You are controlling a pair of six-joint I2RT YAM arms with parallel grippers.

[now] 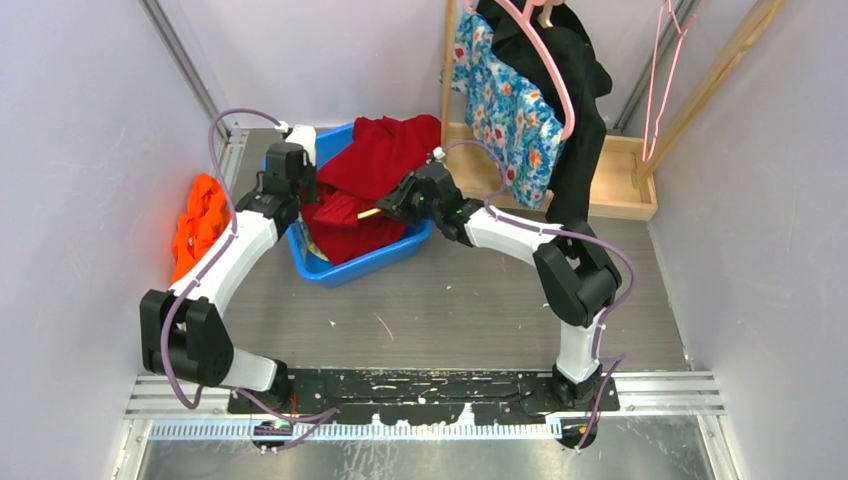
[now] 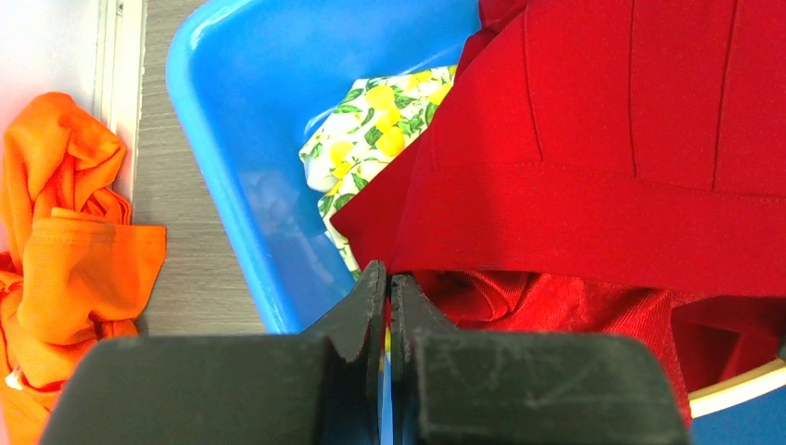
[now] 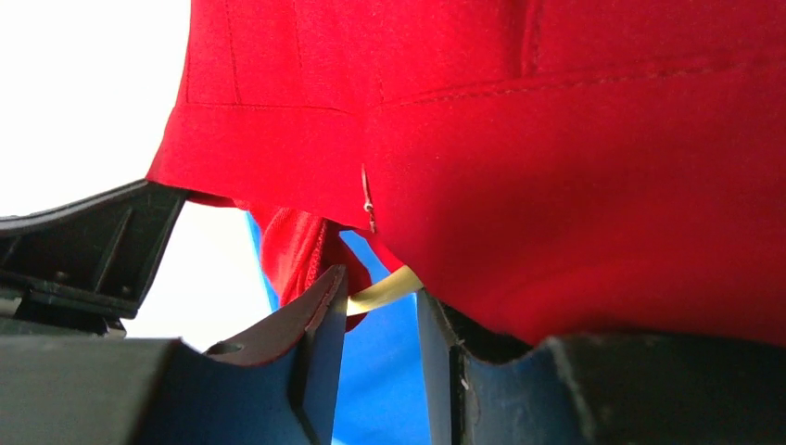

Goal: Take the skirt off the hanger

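A red skirt (image 1: 385, 150) with pleats and stitched seams lies bunched in the blue bin (image 1: 355, 270), a pale yellow hanger (image 3: 380, 290) partly showing beneath it. My left gripper is shut at the edge of the red cloth at the bin's left side; whether cloth is between the tips is hard to tell. My right gripper stands open over the bin's right part, its fingers either side of the yellow hanger bar, just under the red fabric.
Orange cloth (image 1: 200, 225) lies left of the bin. A wooden rack (image 1: 615, 200) at back right holds blue floral and black garments and pink hangers (image 1: 565, 110). The floor in front of the bin is clear.
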